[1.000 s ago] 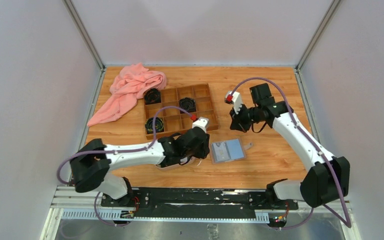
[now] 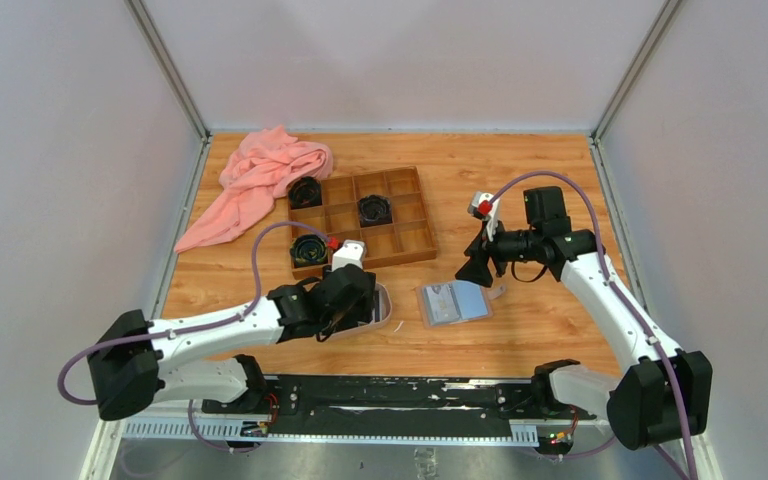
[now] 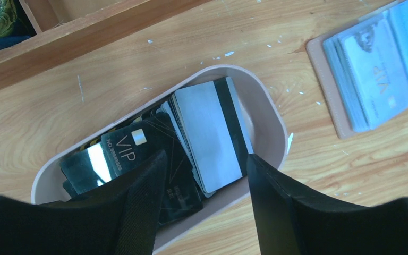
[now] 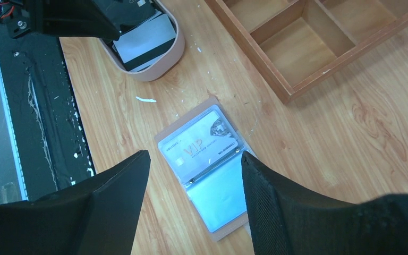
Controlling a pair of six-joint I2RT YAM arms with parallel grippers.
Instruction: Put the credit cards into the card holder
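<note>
An oval bin point(image 3: 265, 138) holds a stack of cards: black VIP cards point(image 3: 127, 154) and white cards with a dark stripe point(image 3: 207, 133). My left gripper is over the bin, its fingers apart with nothing visible between them. The card holder point(image 4: 215, 204) lies to the right of the bin, with a VIP card point(image 4: 199, 143) showing in one half and a blue panel in the other. My right gripper hangs open above the card holder, empty.
A wooden divided tray point(image 2: 400, 240) with dark coiled items sits behind the bin, and a pink cloth point(image 2: 255, 185) lies at back left. A small pale object lies on the table point(image 2: 530, 320) at the holder's right.
My left gripper has moved left from beside the card holder to over the bin. My right arm came forward toward the holder.
</note>
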